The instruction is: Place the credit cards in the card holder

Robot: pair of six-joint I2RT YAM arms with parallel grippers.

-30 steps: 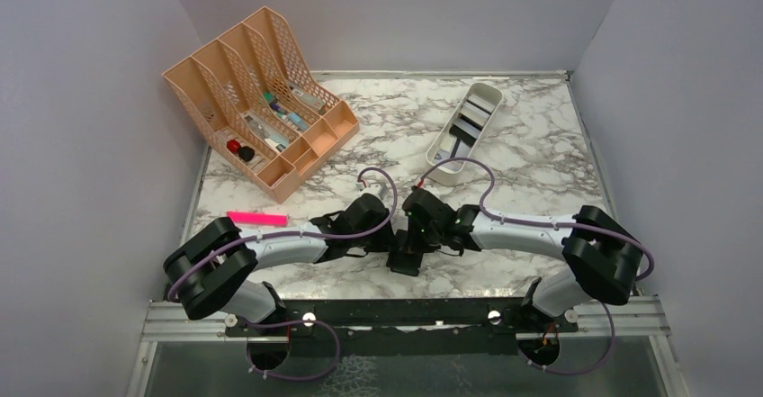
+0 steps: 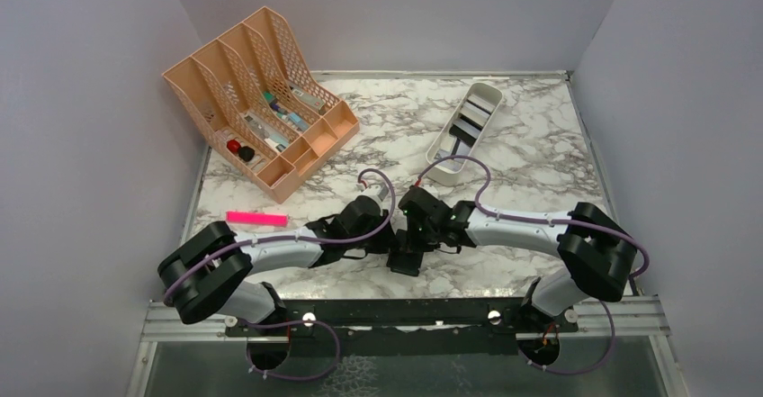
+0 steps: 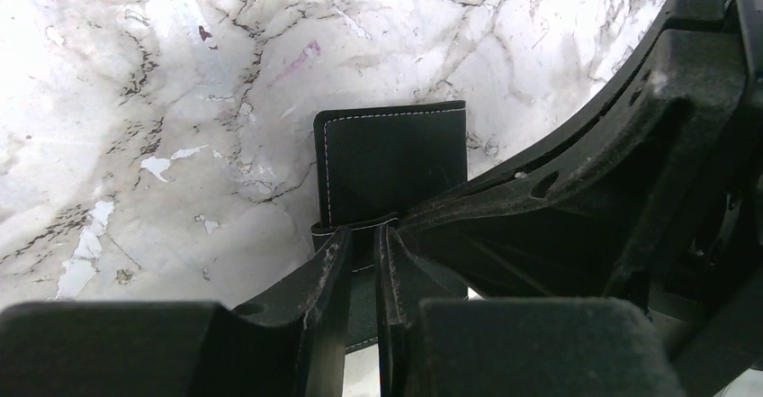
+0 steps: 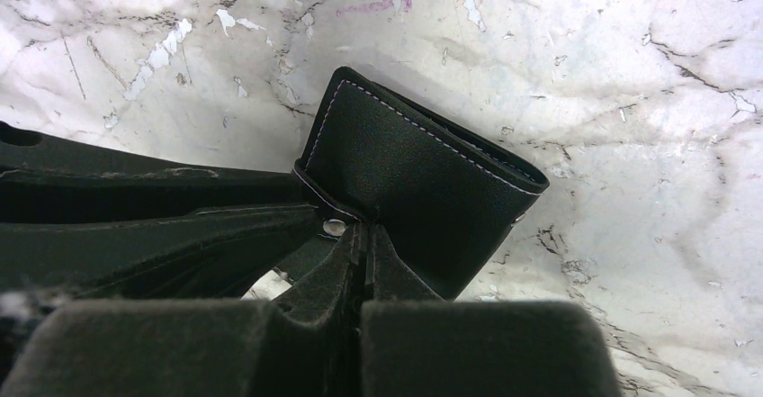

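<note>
The black leather card holder lies on the marble table between both arms, near the front edge. White stitching runs along its border, and a strap with a metal snap crosses it. Over the strap's edge, my left gripper is part open, with a narrow gap between its fingertips. My right gripper is shut at the strap by the snap; whether the strap's edge is pinched there cannot be told. In the right wrist view the holder's long edge shows a slit. No credit card can be made out for certain.
A long white bin with black and white flat items stands behind the right arm. At the back left is an orange divided rack holding small goods. A pink bar lies left. The table's right rear corner is clear.
The left arm has drawn back slightly to the left. The right arm has shifted a little to the left. The holder has stayed in place.
</note>
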